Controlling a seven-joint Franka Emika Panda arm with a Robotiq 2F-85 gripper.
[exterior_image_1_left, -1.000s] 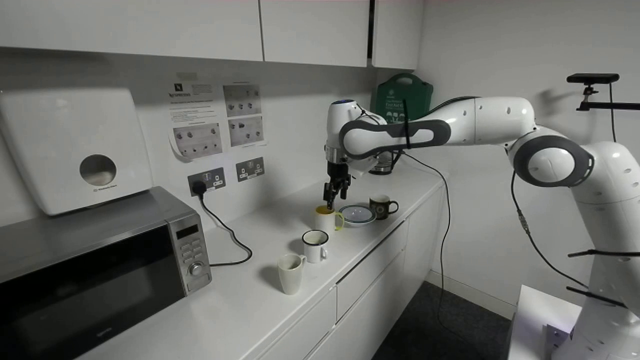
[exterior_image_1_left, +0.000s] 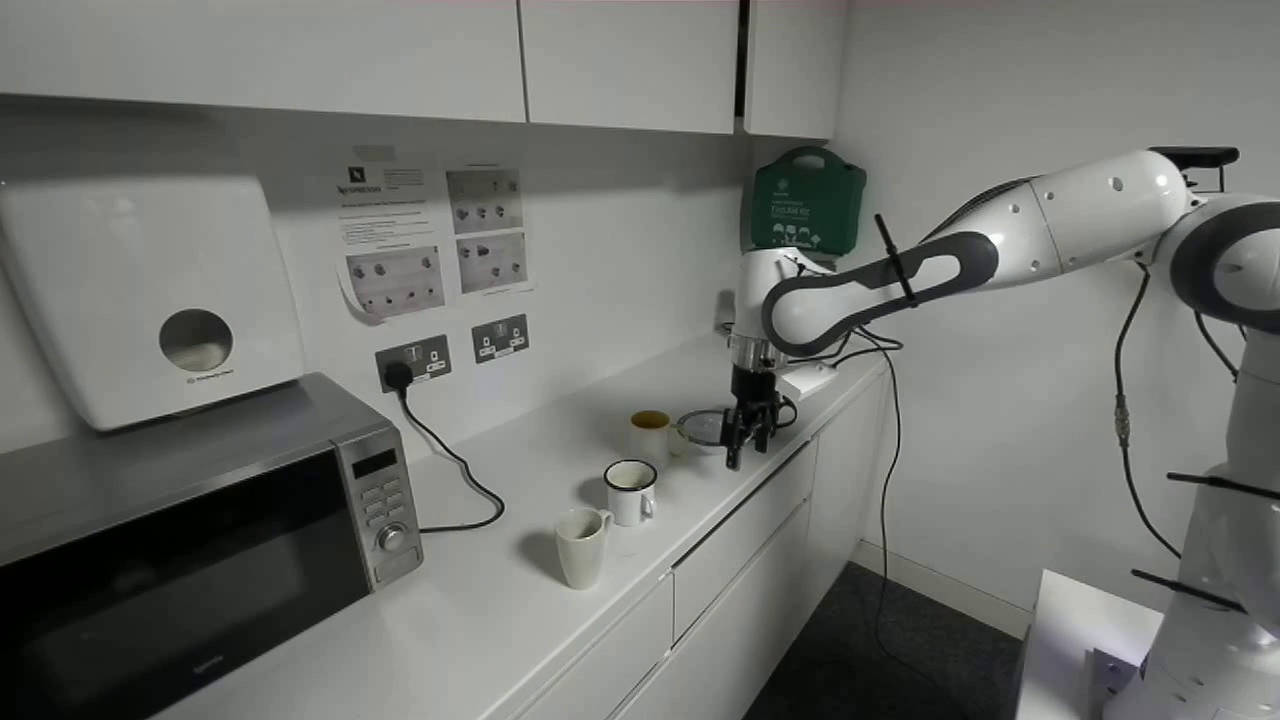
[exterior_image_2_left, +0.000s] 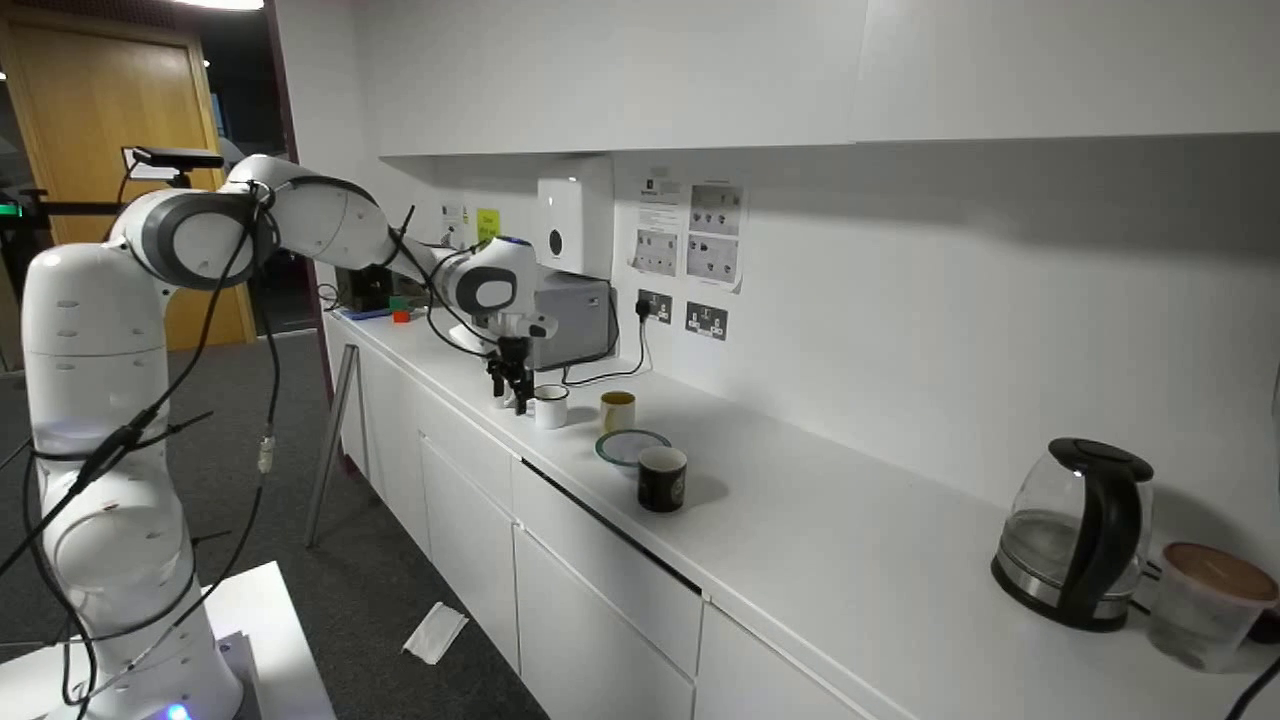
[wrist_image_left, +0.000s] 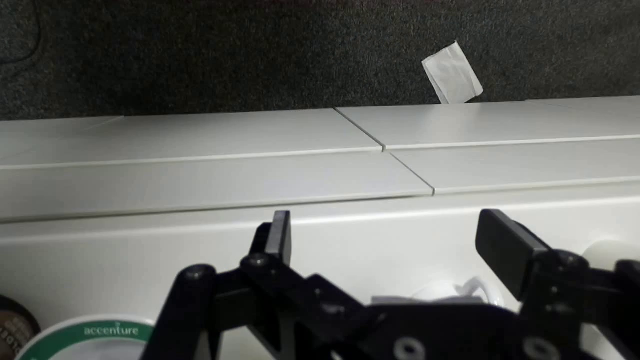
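My gripper (exterior_image_1_left: 749, 451) points down near the counter's front edge, open with nothing between its fingers; in the wrist view, the two fingers (wrist_image_left: 507, 252) stand wide apart. Along the counter are a tall cream mug (exterior_image_1_left: 582, 552), a white mug with a dark rim (exterior_image_1_left: 630, 494) and a mug with a yellow inside (exterior_image_2_left: 618, 412). A shallow bowl (exterior_image_2_left: 630, 446) and a black mug (exterior_image_2_left: 661, 482) stand close together. From exterior view 1, my gripper hides most of the black mug. The bowl's green rim (wrist_image_left: 72, 336) shows at the wrist view's lower left.
A microwave (exterior_image_1_left: 204, 528) and a glass kettle (exterior_image_2_left: 1074, 534) stand farther along the counter (exterior_image_2_left: 840, 540). Upper cabinets (exterior_image_1_left: 624, 60) hang above. Free counter lies between the black mug and the kettle. A white paper (wrist_image_left: 453, 75) lies on the floor.
My gripper has moved from above the yellow-inside mug toward the counter's front edge and lower. The arm now covers the black mug in exterior view 1. The mugs still visible there have not moved.
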